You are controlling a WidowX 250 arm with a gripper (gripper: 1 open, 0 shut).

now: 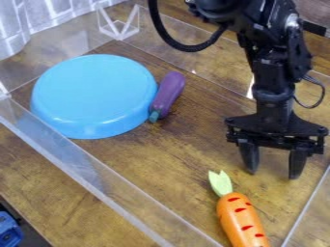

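Observation:
The black gripper (273, 154) hangs low over the wooden floor of the bin at the right, its two fingers pointing down and apart with nothing visible between them. Below and left of it lies an orange toy carrot (240, 214) with a pale green top. A purple toy eggplant (169, 92) rests further back, right beside a light blue round plate or lid (93, 89).
Clear plastic walls edge the bin (91, 178) along the left and front. The middle of the wooden floor (142, 150) is free. A blue object (8, 232) sits outside at the lower left.

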